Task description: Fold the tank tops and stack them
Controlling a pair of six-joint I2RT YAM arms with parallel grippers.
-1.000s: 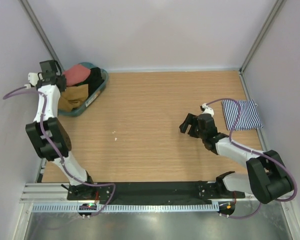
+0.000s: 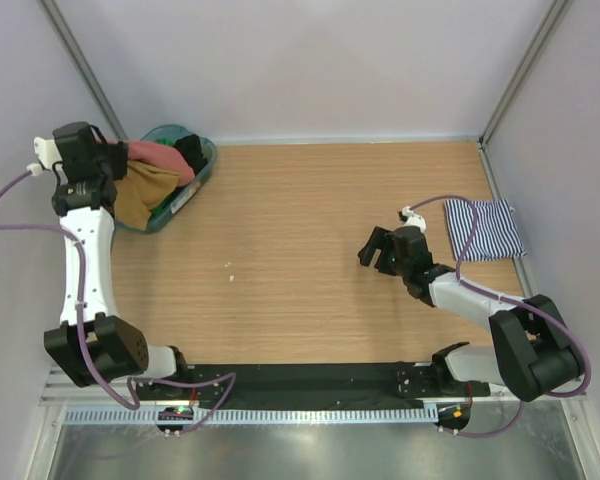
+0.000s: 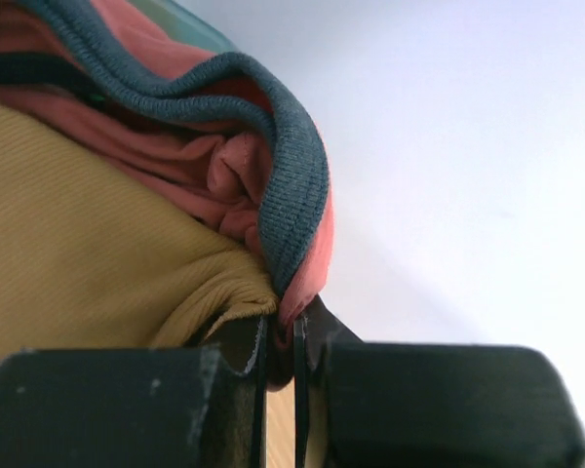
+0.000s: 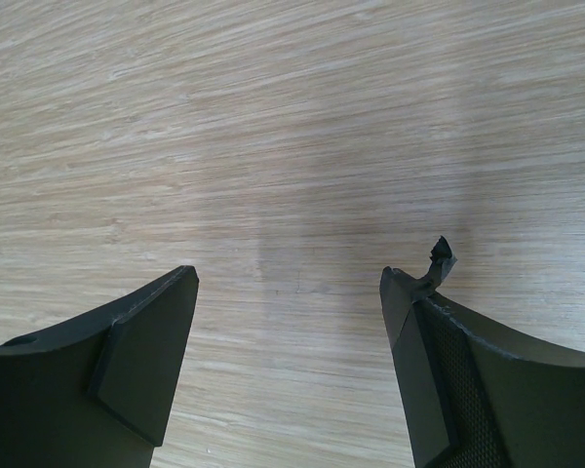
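Note:
Over the basket at the far left, my left gripper (image 2: 120,160) is shut on cloth. In the left wrist view, bunched salmon-pink cloth with a blue-grey trim (image 3: 297,185) and mustard cloth (image 3: 97,244) both run to the fingertips. The pink cloth (image 2: 165,160) and mustard cloth (image 2: 143,195) stretch from the gripper back toward the basket. Black cloth (image 2: 191,152) lies in the basket. A folded striped top (image 2: 483,230) lies flat at the right side of the table. My right gripper stands open above bare wood, nothing between its fingers.
The teal basket (image 2: 209,165) stands in the back left corner, close to the walls, with a bit of green showing inside. Bare tabletop (image 2: 280,240) fills the middle.
My left gripper has risen and shifted slightly left, drawing the pink and mustard cloth upward with it. More green shows in the basket. The right arm has stayed still.

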